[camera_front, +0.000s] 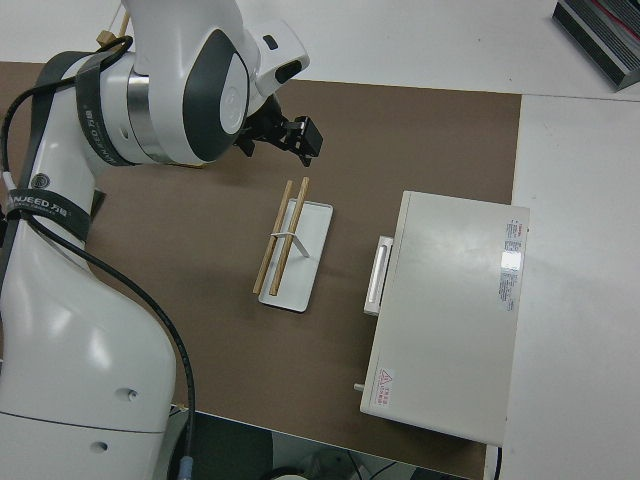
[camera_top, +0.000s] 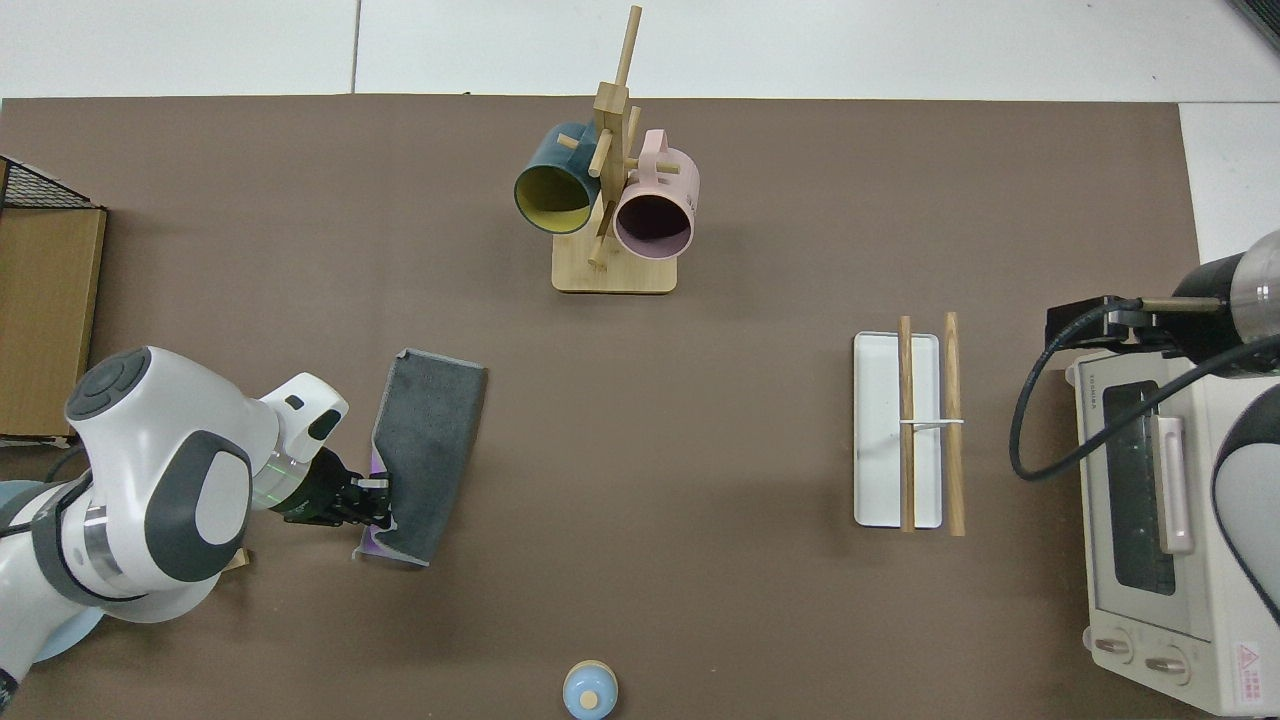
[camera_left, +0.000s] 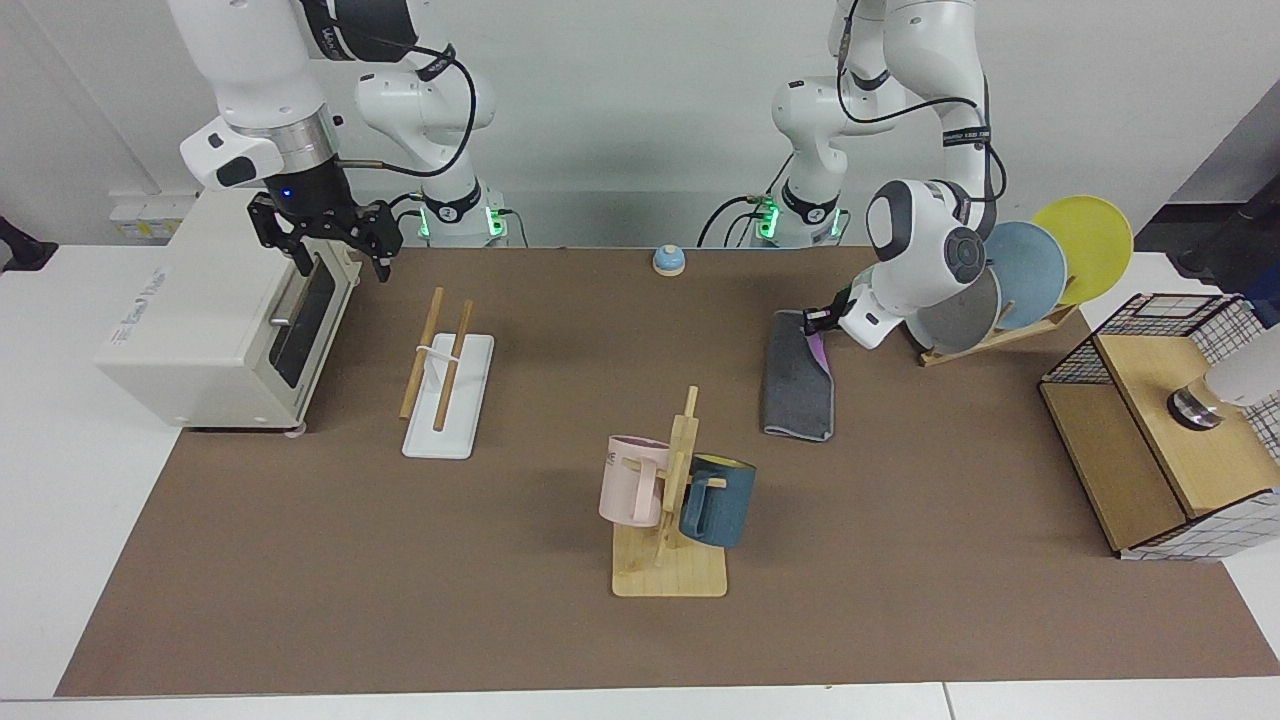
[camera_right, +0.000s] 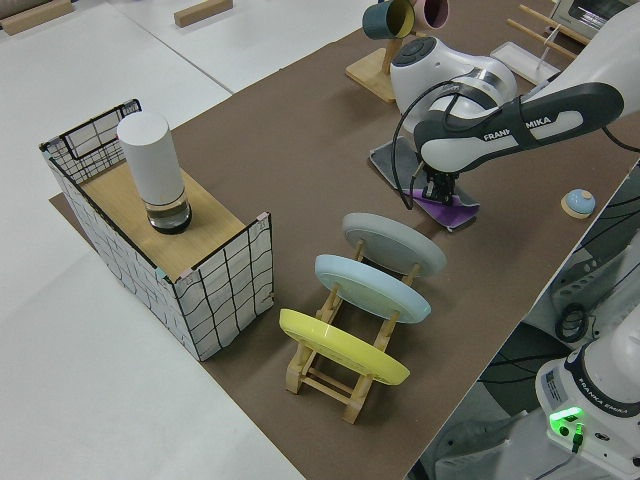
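A grey cloth (camera_top: 428, 444) with a purple underside lies on the brown mat. The left arm's gripper (camera_top: 369, 502) is at the cloth's near-left edge, pointing down into it; whether its fingers are shut cannot be made out. The right arm's gripper (camera_left: 345, 240) hangs over the white oven (camera_left: 216, 342); its fingers are dark and too small to read clearly. A pink mug (camera_top: 656, 210) and a teal mug (camera_top: 552, 180) hang on a wooden tree stand (camera_top: 612, 282).
A white board (camera_top: 876, 432) with two wooden sticks lies right of centre. A plate rack (camera_right: 330, 395) with three plates and a wire-sided shelf (camera_right: 210, 300) flank the left arm. A small blue round object (camera_top: 589, 690) sits at the near edge. The centre is clear.
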